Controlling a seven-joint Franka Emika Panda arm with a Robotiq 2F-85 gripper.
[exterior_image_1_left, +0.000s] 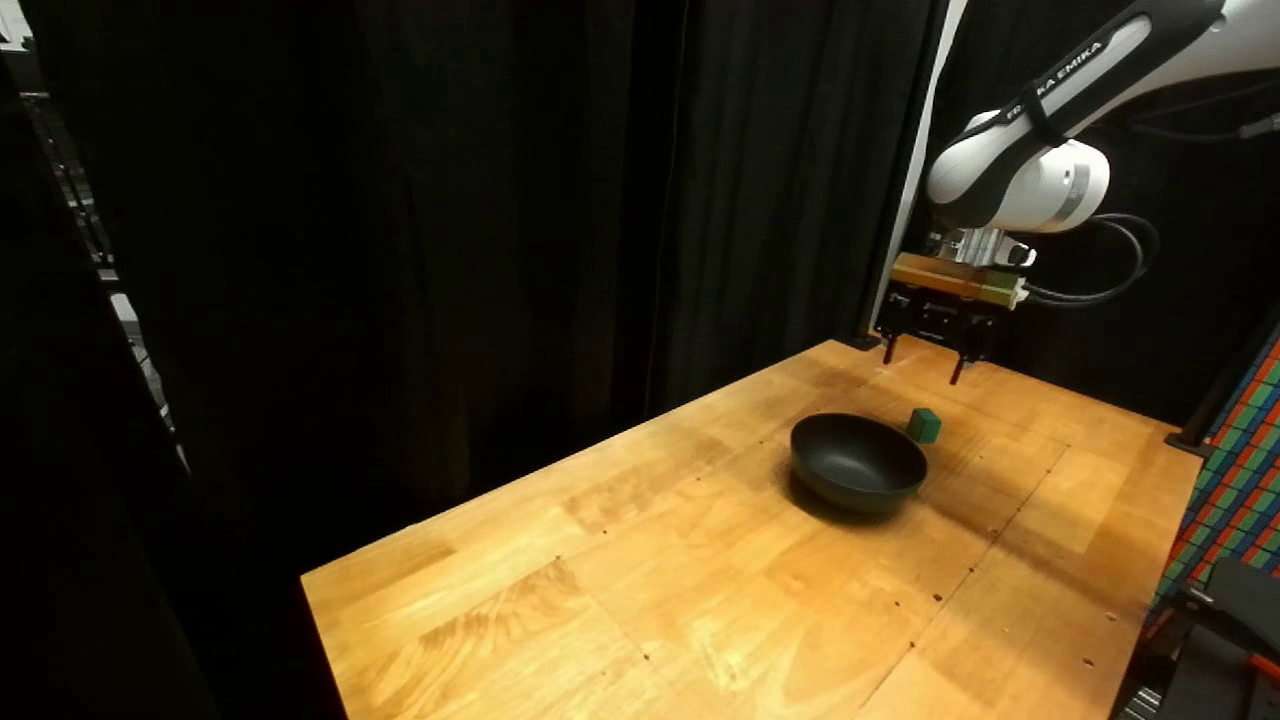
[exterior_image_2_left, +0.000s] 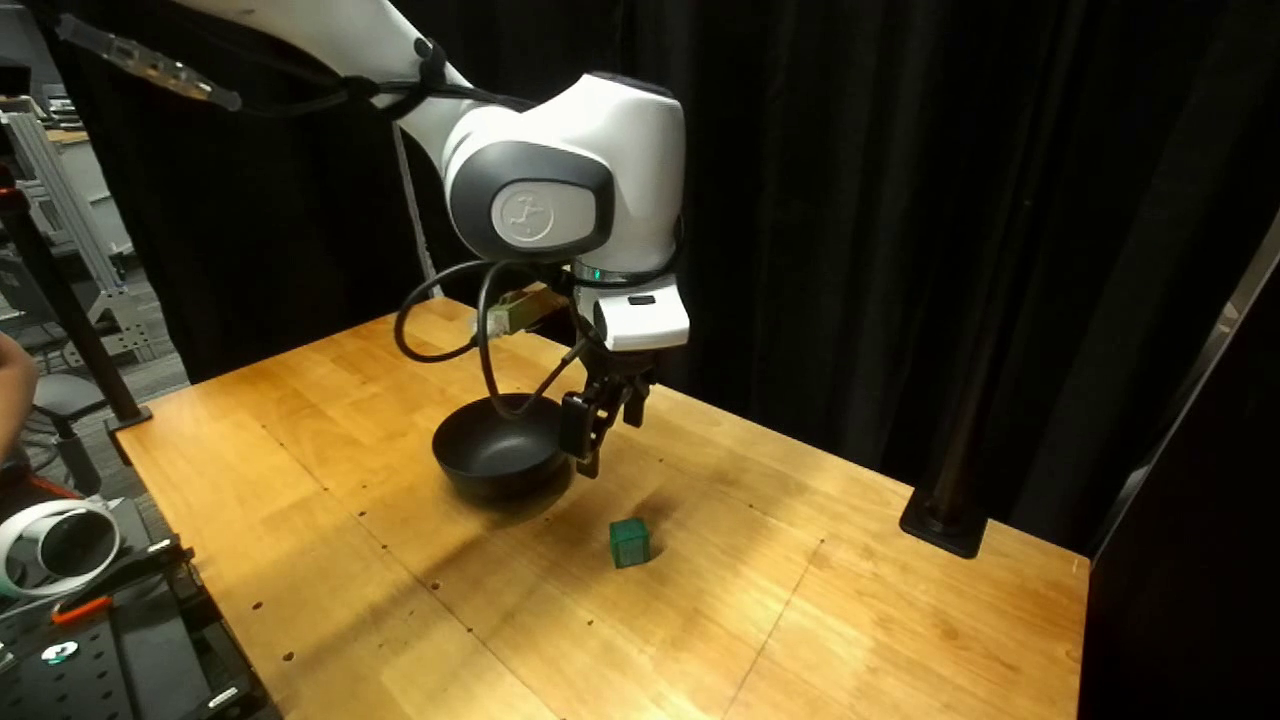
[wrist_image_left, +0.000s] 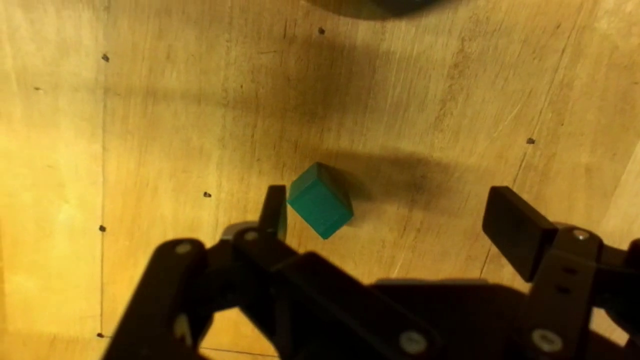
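A small green cube (exterior_image_1_left: 923, 425) rests on the wooden table, close beside a black bowl (exterior_image_1_left: 857, 461). My gripper (exterior_image_1_left: 923, 360) hangs above the table, open, with nothing held. From the wrist camera, the green cube (wrist_image_left: 321, 202) lies below the fingers, nearer the left finger (wrist_image_left: 274, 211) than the right finger (wrist_image_left: 516, 231). In the second exterior view the cube (exterior_image_2_left: 629, 542) stands apart from the bowl (exterior_image_2_left: 500, 445), whose inside looks empty. Only a dark edge of the bowl (wrist_image_left: 384, 7) shows at the top of the wrist view.
Bare wooden table (exterior_image_1_left: 576, 576) spreads out on the bowl's far side from the arm. Black curtains (exterior_image_1_left: 480, 240) hang behind the table. A black post foot (exterior_image_2_left: 944, 523) stands at the table's edge, and equipment (exterior_image_2_left: 84, 600) sits off the opposite side.
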